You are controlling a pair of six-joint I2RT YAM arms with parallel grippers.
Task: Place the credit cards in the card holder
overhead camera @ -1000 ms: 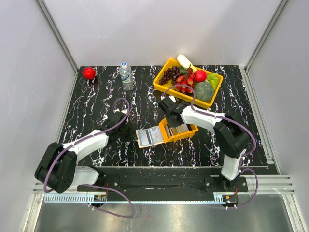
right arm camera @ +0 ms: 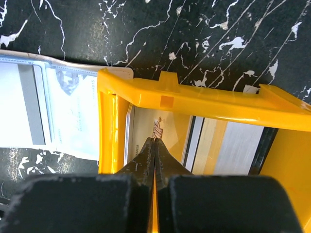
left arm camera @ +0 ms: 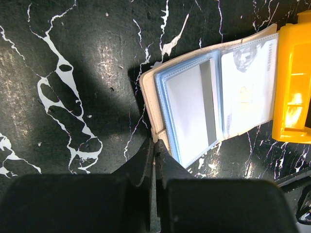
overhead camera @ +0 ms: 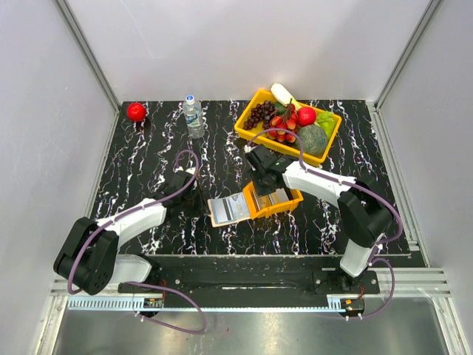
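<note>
The opened card holder (left arm camera: 149, 92), beige with blue-edged clear sleeves, lies left of the yellow box (overhead camera: 275, 210). Its sleeves show a white card with a grey stripe (left arm camera: 187, 107) and another pale card (left arm camera: 248, 87). At the holder's near left corner, my left gripper is shut on its edge. My right gripper is shut with nothing between its fingers, tips over the cards in the box. A beige credit card with brown lettering (right arm camera: 160, 121) lies outside those fingers, partly hidden behind them. Pale and silver cards (right arm camera: 238, 148) stand to its right.
The box's yellow rim (right arm camera: 204, 104) runs close beyond the right fingertips. Behind stands a yellow basket (overhead camera: 244, 133) of fruit and vegetables. A water bottle (overhead camera: 194, 118) and a red ball-like object (overhead camera: 136, 112) sit at the back left. Dark marble between is clear.
The left gripper keeps its place at the holder's corner.
</note>
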